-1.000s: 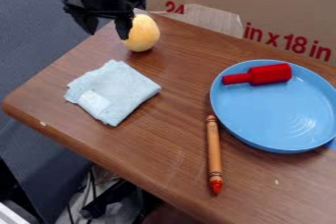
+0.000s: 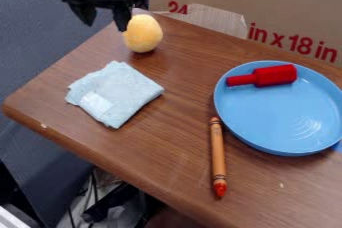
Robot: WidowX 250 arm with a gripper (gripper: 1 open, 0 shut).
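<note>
My black gripper (image 2: 104, 12) hangs at the top left, over the back edge of the table, its fingers pointing down and apparently parted, with nothing visible between them. Just below and right of it stands a pale yellow egg-shaped object (image 2: 143, 34) on the wooden table (image 2: 134, 152). A folded light-blue cloth (image 2: 115, 94) lies on the left part of the table. On the right, a blue plate (image 2: 278, 122) holds a red cylinder with a handle (image 2: 274, 75). An orange crayon-like stick (image 2: 218, 157) lies left of the plate.
A cardboard box (image 2: 254, 12) stands along the back, with a clear plastic piece (image 2: 214, 17) in front of it. The middle of the table between the cloth, egg and plate is clear. The table's left edge drops to the floor.
My gripper has moved up and slightly left, away from the yellow egg, since about a second ago. The objects on the table have not visibly moved.
</note>
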